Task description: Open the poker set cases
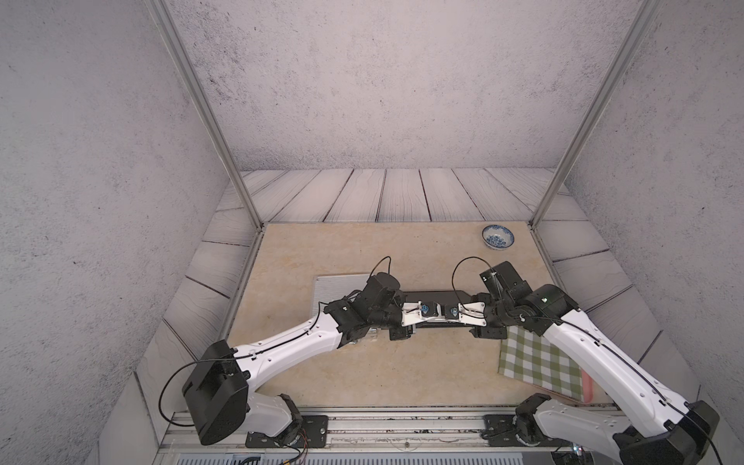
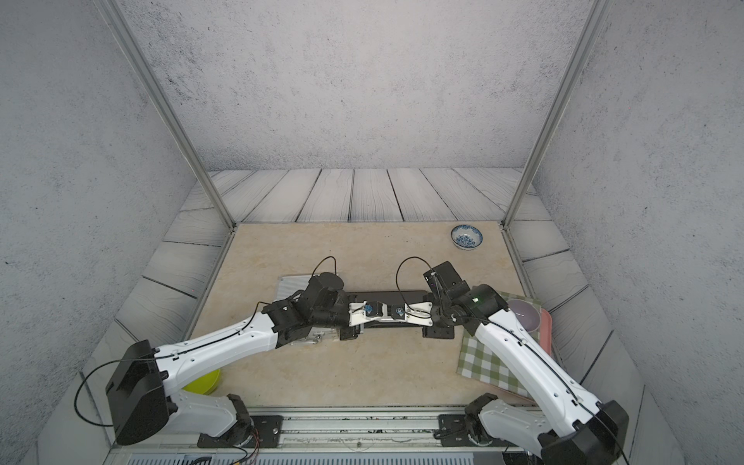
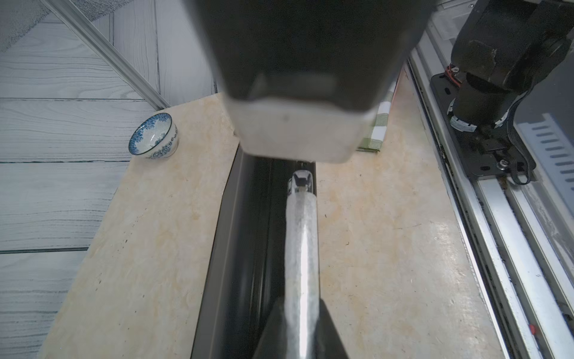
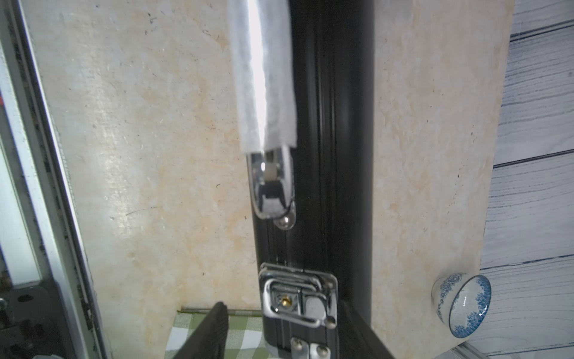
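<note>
A black poker set case (image 1: pixel 434 297) lies in the middle of the table, with both arms over it. My left gripper is shut on the case's silver handle, which also runs down from the top of the right wrist view. My right gripper is part open above a metal latch (image 4: pixel 299 296) on the case, one finger either side of it; whether it touches the latch I cannot tell. A silver case (image 1: pixel 333 288) lies behind my left arm, mostly hidden.
A blue-white bowl (image 1: pixel 497 237) stands at the back right. A checked cloth (image 1: pixel 534 364) with a lilac bowl (image 2: pixel 525 314) on it lies at the right, partly under my right arm. A yellow item (image 2: pixel 203 381) sits at the front left. The back left of the table is clear.
</note>
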